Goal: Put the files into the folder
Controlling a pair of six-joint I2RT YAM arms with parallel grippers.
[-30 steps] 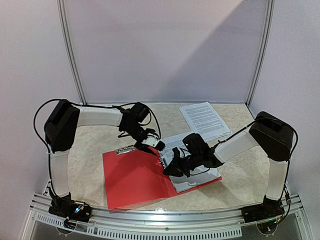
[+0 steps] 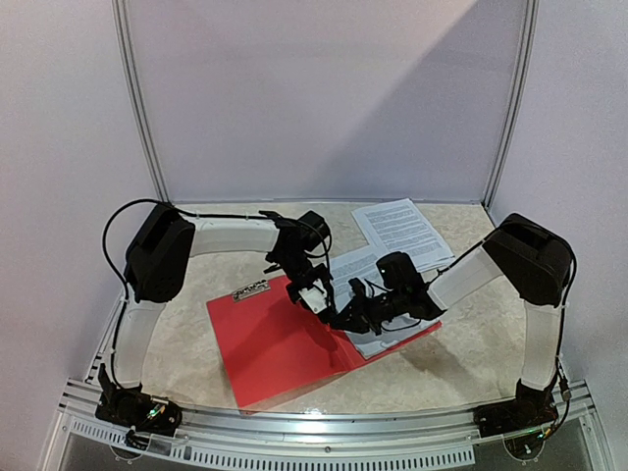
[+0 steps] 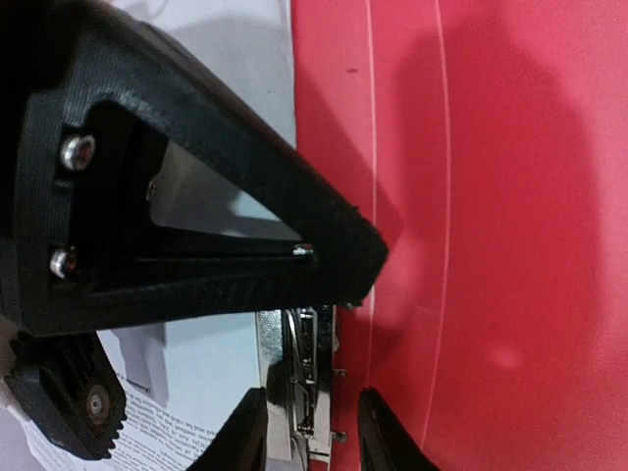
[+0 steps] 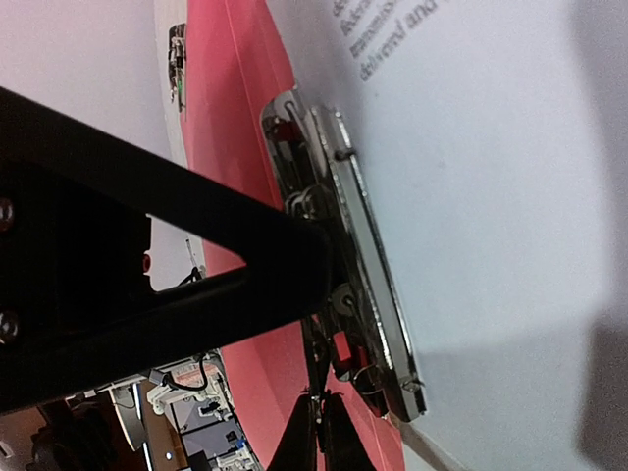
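The red folder (image 2: 270,348) lies spread open. White sheets (image 2: 355,265) rest on its right side, reaching past its back edge. Along the spine, the metal clip (image 3: 319,392) borders the sheets' edge. My left gripper is over this clip, its fingers apart, one to either side of the clip in view; touching cannot be told. At the other part of the clip (image 4: 388,324), my right gripper has its fingertips together on the thin dark lever. Both grippers meet closely in the top view, hiding most of the clip.
Another printed sheet (image 2: 407,234) lies at the back right, partly overlapped near the papers. A second metal clip (image 2: 250,289) sits on the left cover's back edge. Bare table shows at the left, back left and right.
My left gripper has moved right and toward the front, coming down beside the right one. The folder has shifted a little to the right. The right gripper has shifted slightly right and back.
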